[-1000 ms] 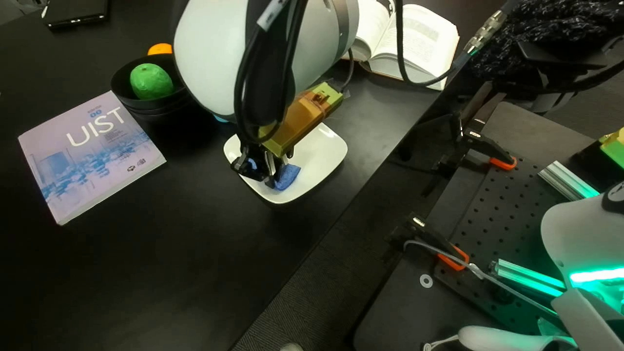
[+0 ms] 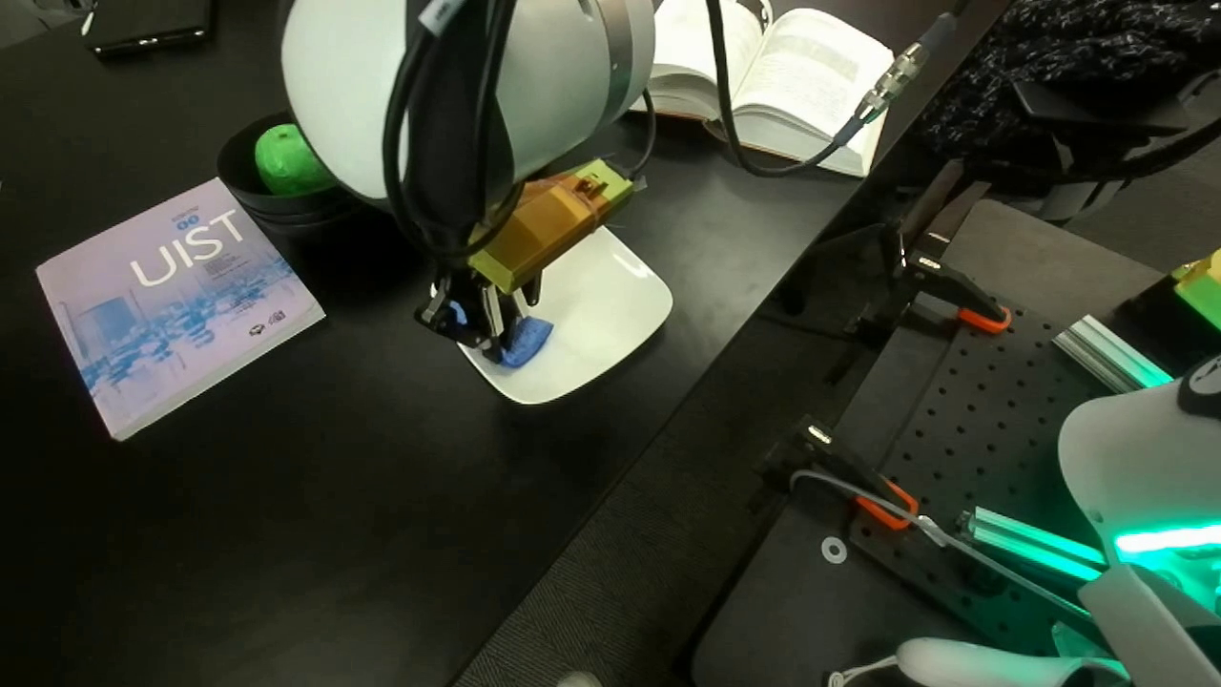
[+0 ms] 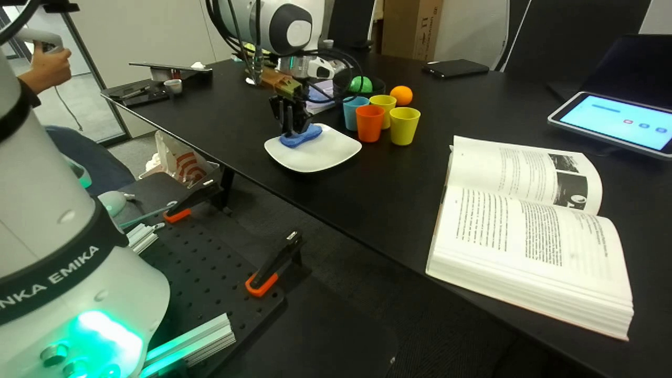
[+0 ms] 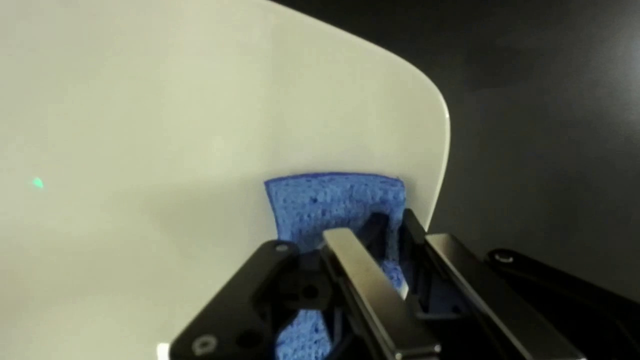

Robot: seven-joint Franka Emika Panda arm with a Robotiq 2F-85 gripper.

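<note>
A blue sponge rests against the white plate near the plate's corner. My gripper points down over that corner, shut on the sponge. From the side in exterior view 2, the sponge shows under the fingers, low on the plate. The wrist view has the gripper with part of the sponge between and around its fingers, close to the curved rim of the plate. The fingers hide the sponge's middle.
Cups stand close beside the plate, among them an orange cup and a yellow cup. Behind are a black bowl with a green fruit and an orange. A UIST book lies nearby; the table's front is bare.
My gripper and the sponge have moved left in exterior view 1, closer to the plate's edge. The plate has shifted slightly the same way. The arm now covers the orange.
</note>
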